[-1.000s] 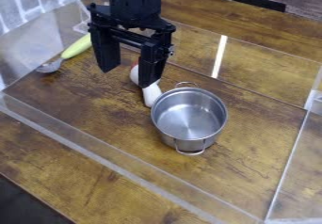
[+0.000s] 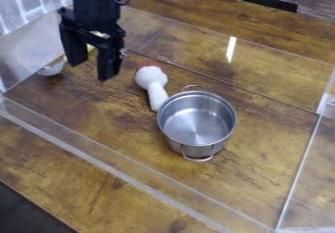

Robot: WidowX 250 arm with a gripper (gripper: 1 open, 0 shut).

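Observation:
My black gripper (image 2: 92, 56) is raised at the upper left of the wooden table, open, with nothing seen between its fingers. Below and right of it lies a white object with a round head and a narrower neck (image 2: 152, 83), a little red at its tip. A steel pot (image 2: 197, 121) with two loop handles stands right of centre. Behind the gripper at the left, a small metal item (image 2: 53, 69) and part of a pale yellow object show, mostly hidden.
The wooden table (image 2: 92, 149) is bare across the front. Clear low walls run around the work area, with a taller clear panel (image 2: 308, 178) at the right.
My gripper has moved left and back, away from above the pot and white object, uncovering the white object and now covering much of the yellow one.

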